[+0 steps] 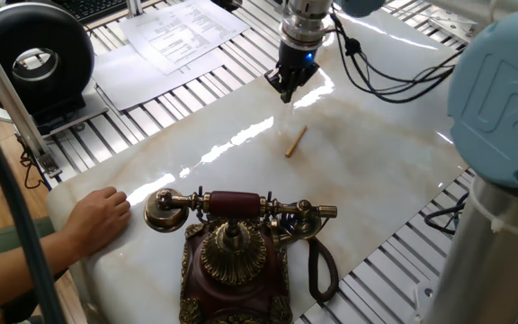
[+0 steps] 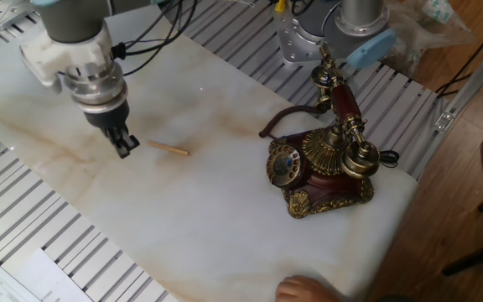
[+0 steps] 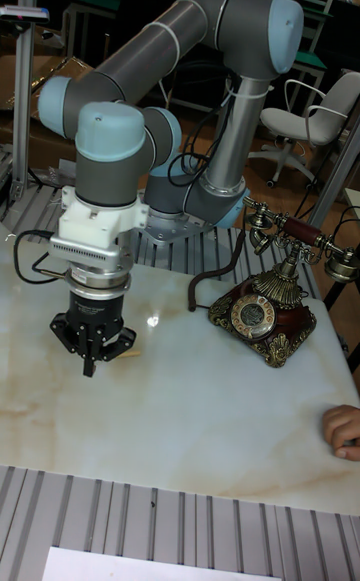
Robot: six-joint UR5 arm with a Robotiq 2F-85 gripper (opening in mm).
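My gripper [image 1: 286,90], black under a silver wrist, points down above the marble-patterned tabletop [image 1: 376,135]. Its fingers show small and dark, so how far apart they stand is unclear; no object is visible in them. A thin tan stick [image 1: 296,141] lies on the tabletop near the gripper. From the second exterior view, the stick [image 2: 168,148] is just right of the gripper [image 2: 125,153]. In the third view the gripper [image 3: 89,368] covers most of the stick, leaving one end [image 3: 130,354] showing.
An ornate dark-red and brass telephone [image 1: 234,261] stands on the tabletop, its cord [image 1: 322,274] looped beside it. A person's hand [image 1: 102,216] rests at the table edge. Papers [image 1: 174,40] lie on the slatted surface. Around the stick the tabletop is bare.
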